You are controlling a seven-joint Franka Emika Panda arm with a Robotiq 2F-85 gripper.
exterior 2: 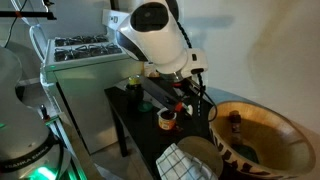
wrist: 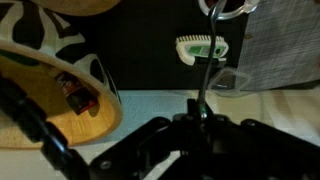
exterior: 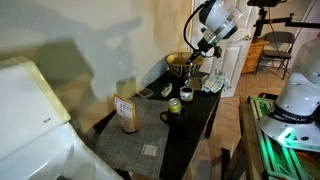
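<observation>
My gripper (exterior: 208,48) hangs above the far end of the dark table, beside the wooden basket, and its fingers are closed. In the wrist view the gripper shows at lower right, with a thin dark stick-like thing (wrist: 208,70) running up from between its fingers. What this thing is, I cannot make out. Past it, a brush (wrist: 202,47) with white bristles and a green middle lies on the black tabletop. A white cup (exterior 2: 167,119) stands below the gripper.
The large wooden basket (exterior 2: 285,145) holds a dark bottle (wrist: 75,92). A round wooden board (exterior 2: 200,152) and a patterned cloth (exterior 2: 180,165) lie nearby. The wall runs close behind the table. A grey mat (exterior: 135,150) covers the nearer tabletop.
</observation>
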